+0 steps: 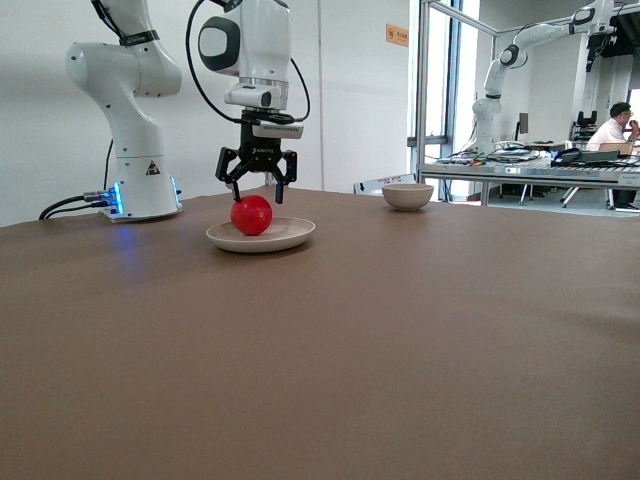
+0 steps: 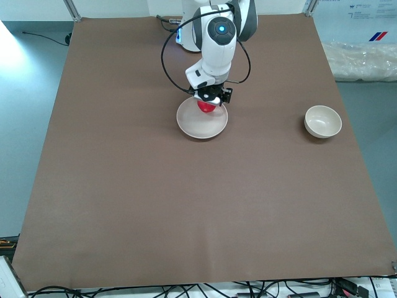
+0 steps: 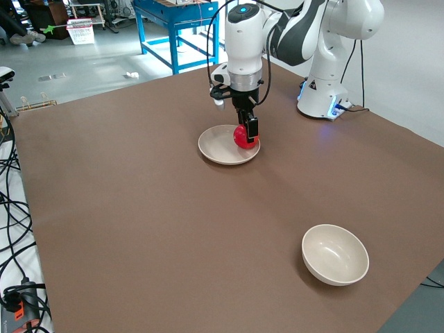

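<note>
A red ball (image 2: pixel 206 107) (image 1: pixel 251 216) (image 3: pixel 242 139) rests on a white plate (image 2: pixel 201 124) (image 1: pixel 230 240) (image 3: pixel 220 147) at the back of the table. My gripper (image 1: pixel 258 188) is open, its dark fingers pointing down just over and around the ball, their tips near its top; whether they touch it is unclear. A white bowl (image 2: pixel 322 122) (image 1: pixel 407 197) (image 3: pixel 335 255) stands empty to the right of the plate in the left and top views and in the foreground of the right view.
The brown table (image 2: pixel 205 205) is otherwise clear, with wide free room in front. Cables (image 2: pixel 62 292) run along an edge outside the tabletop. My arm's base (image 1: pixel 145 195) stands at the back.
</note>
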